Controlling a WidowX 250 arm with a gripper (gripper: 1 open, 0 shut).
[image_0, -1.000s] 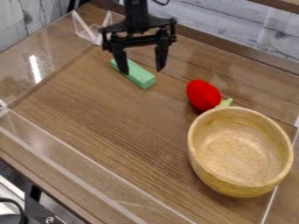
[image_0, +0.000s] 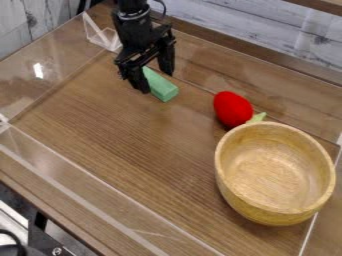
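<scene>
The black gripper (image_0: 147, 70) hangs at the upper middle of the camera view, its fingers parted, one on either side of the upper end of a light green block (image_0: 163, 88) lying on the wooden table (image_0: 100, 140). Whether the fingers touch the block is hard to tell.
A red tomato-like object (image_0: 231, 108) with a green end lies right of the block. A large yellow bowl (image_0: 274, 144) fills the lower right. A clear plastic item (image_0: 103, 33) stands at the back left. The left and lower middle of the table are clear.
The gripper has moved left and turned, coming from behind the block to around its upper end. The block, red object and bowl appear unmoved.
</scene>
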